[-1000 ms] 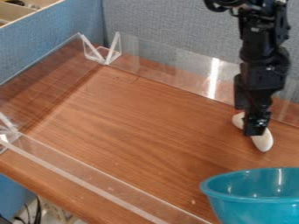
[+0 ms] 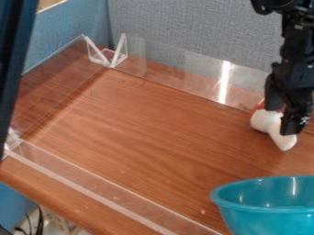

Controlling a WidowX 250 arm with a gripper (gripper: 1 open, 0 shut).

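Note:
My black gripper [image 2: 289, 119] is at the right of the camera view, pointing down just over a white object [image 2: 276, 136] with a rounded, elongated shape lying on the wooden table. The fingertips are by this object; whether they touch it is unclear. Part of the white object is hidden behind the gripper, with a bit of red or orange behind it. A teal bowl [image 2: 265, 220] stands at the front right, apart from the white object.
Clear plastic walls [image 2: 178, 69] edge the wooden table [image 2: 135, 138] at the back and along the left front. The middle and left of the tabletop are bare. Cables show below the front left edge.
My arm and gripper have moved to the right. The white object has shifted slightly to the right.

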